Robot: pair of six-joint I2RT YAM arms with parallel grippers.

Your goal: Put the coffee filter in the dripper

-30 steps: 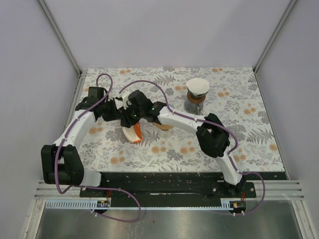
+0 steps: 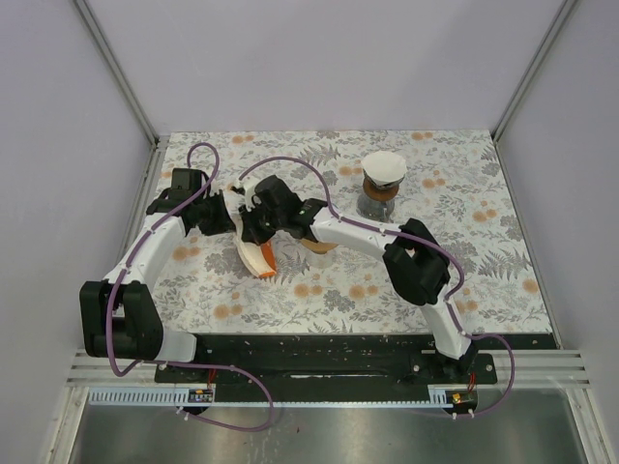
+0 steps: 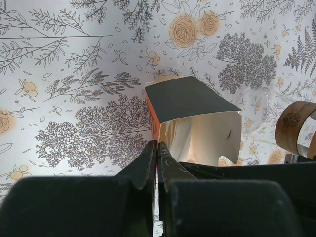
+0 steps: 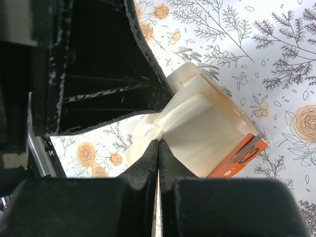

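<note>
The filter box, white with an orange band, lies open between the grippers; its dark flap shows in the left wrist view. My left gripper is shut at the box's edge. My right gripper is shut at the cream paper filters inside, their edge at its fingertips; whether a sheet is between them is hard to tell. The dripper, a white cone with wooden collar on a glass carafe, stands at the back right.
A wooden item sits under the right arm. The table's right side is otherwise clear.
My right gripper has shifted very slightly at the box over the last second; the left arm is still.
</note>
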